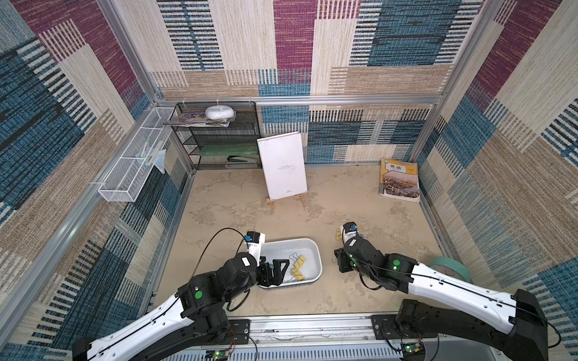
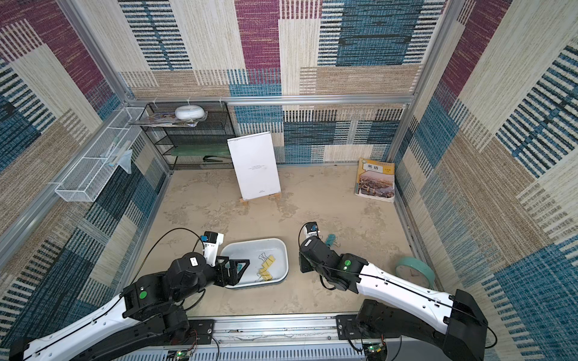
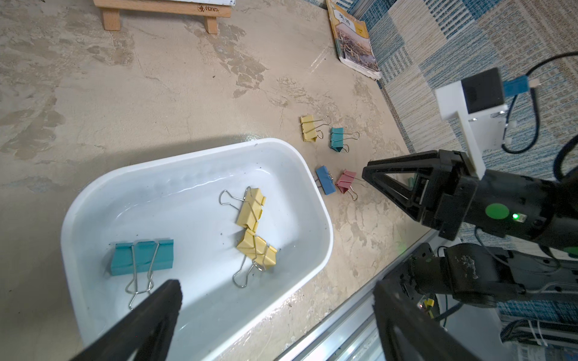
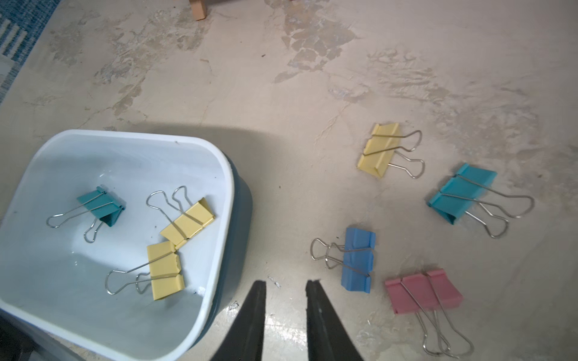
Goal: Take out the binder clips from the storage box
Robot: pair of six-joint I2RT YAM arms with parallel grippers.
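Observation:
The white storage box holds a teal clip and two yellow clips. Outside it, on the right, lie yellow, teal, blue and pink binder clips. My left gripper is open over the box's near left part, with nothing between its fingers. My right gripper is right of the box above the table, fingers part open in the right wrist view, nothing between them.
A white board on an easel stands behind the box. A book lies at the back right, and a green tape roll near the right edge. The table is clear between box and easel.

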